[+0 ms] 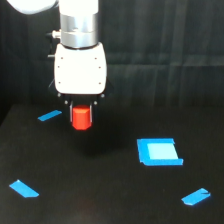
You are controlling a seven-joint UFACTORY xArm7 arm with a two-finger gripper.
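Note:
A red block [81, 118] is at the left of the camera view, directly below the white body of my gripper [82, 101]. The fingers are small and dark at this scale. They meet the block's upper end, and the block moves along with the gripper, so it looks shut on it. The block's bottom clears the dark table. To the right lies a pale square [162, 151] framed in blue tape on the table.
Strips of blue tape mark the black table: one strip [50, 115] at the back left, another strip [24, 188] at the front left, a third strip [196, 197] at the front right. The middle of the table is bare. A dark curtain [160, 60] hangs behind.

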